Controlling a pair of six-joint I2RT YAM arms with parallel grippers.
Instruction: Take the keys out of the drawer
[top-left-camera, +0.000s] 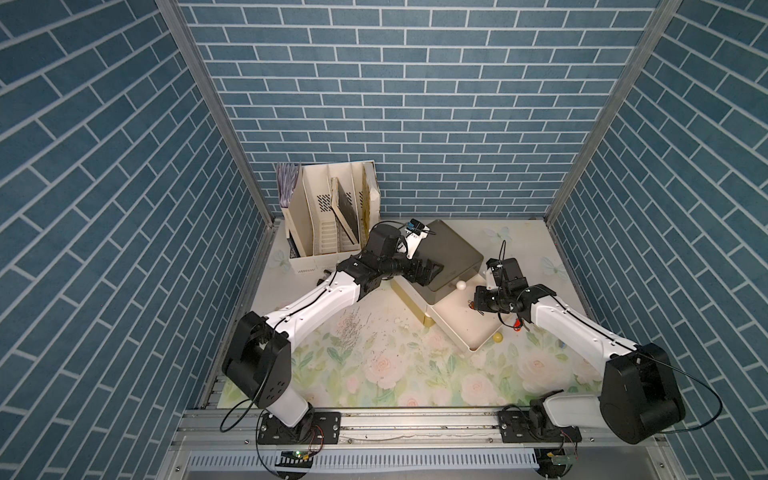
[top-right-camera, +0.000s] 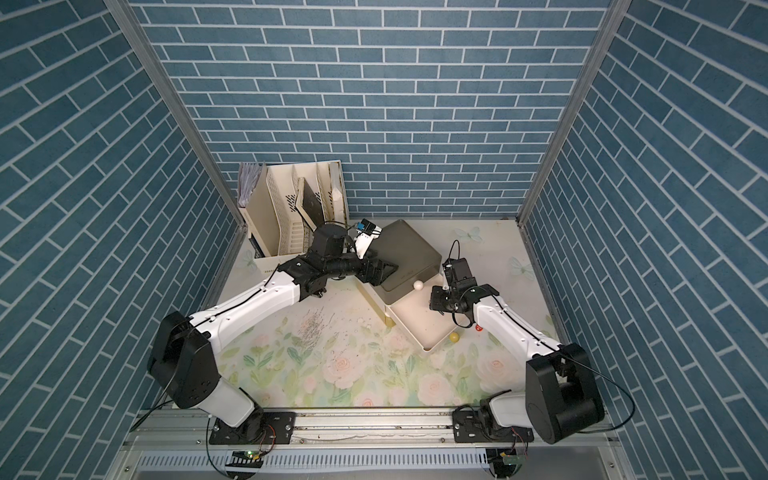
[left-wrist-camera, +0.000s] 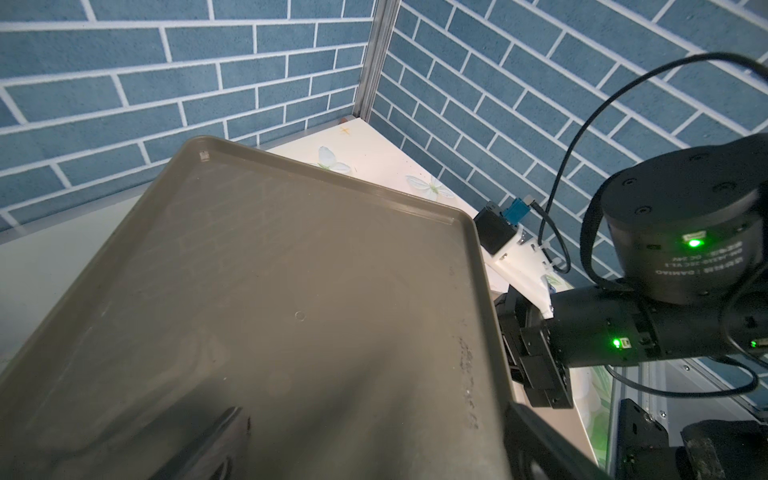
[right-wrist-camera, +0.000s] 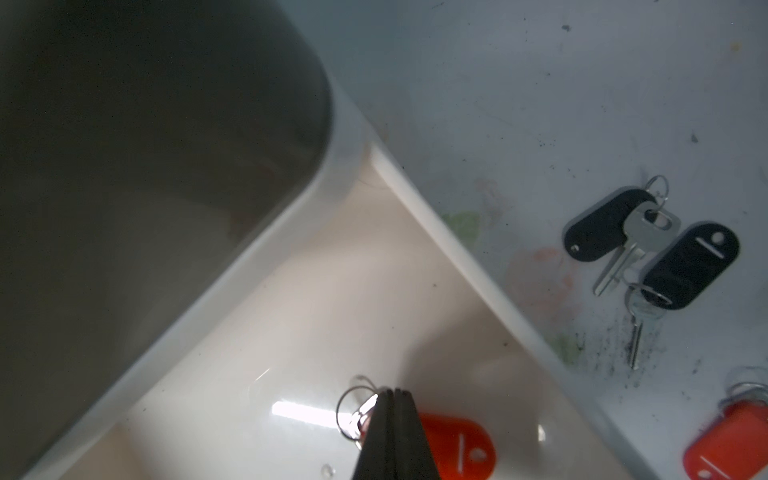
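Note:
The drawer (top-left-camera: 472, 336) is pulled out from under a dark lid (left-wrist-camera: 304, 304). Inside, a key ring with a red tag (right-wrist-camera: 460, 448) lies on the white floor; my right gripper is over it with fingers shut, and whether anything thin is between them cannot be told. My left gripper (top-left-camera: 424, 272) sits at the lid's front-left part; in the left wrist view its blurred fingers stand apart at the bottom. Keys with black tags (right-wrist-camera: 680, 268) and another red tag (right-wrist-camera: 728, 444) lie on the table outside the drawer, at its right.
A cream file organiser (top-left-camera: 328, 224) stands back left. A yellow ball (top-left-camera: 497, 337) lies outside the drawer's front right; a white ball (top-right-camera: 418, 285) is near the lid's edge. The front-left table is mostly clear.

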